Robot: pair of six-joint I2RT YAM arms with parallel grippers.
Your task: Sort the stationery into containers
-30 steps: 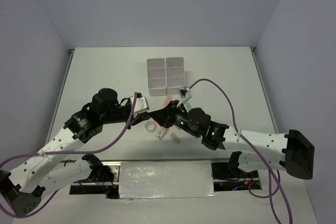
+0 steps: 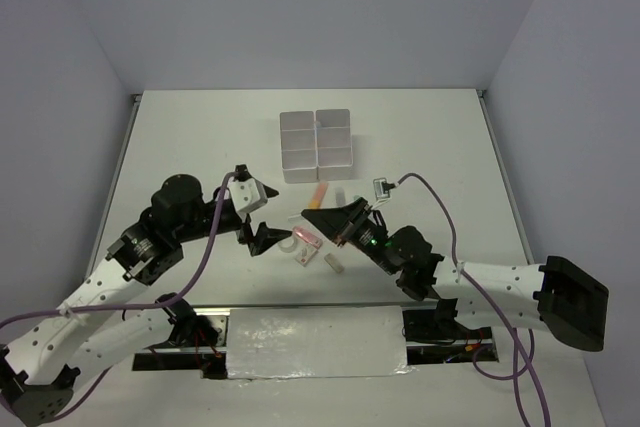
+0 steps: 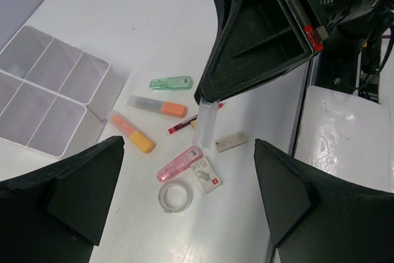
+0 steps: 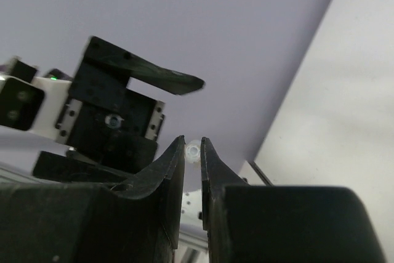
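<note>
My right gripper (image 2: 304, 215) is shut on a slim translucent stick (image 3: 206, 124), which juts out beyond its fingertips above the table. In the right wrist view only the stick's round pale end (image 4: 192, 152) shows between the fingers. Facing it, my left gripper (image 2: 277, 213) is wide open and empty, its spread fingers apart from the stick. Under them lie an orange highlighter (image 3: 133, 132), a grey-and-orange highlighter (image 3: 157, 106), a green case (image 3: 171, 83), a pink case (image 3: 179, 164), a white eraser (image 3: 205, 174), a beige block (image 3: 231, 141), a tape ring (image 3: 175, 196) and a partly hidden red pen (image 3: 183, 124).
Two white compartment containers, a left one (image 2: 299, 146) and a right one (image 2: 335, 143), stand side by side behind the items. The table (image 2: 430, 147) is bare to their left and right. Both grippers hang close together over the loose stationery.
My left gripper has opened and drawn slightly left, off the stick's end. The right gripper has shifted right, and a gap now separates the two hands.
</note>
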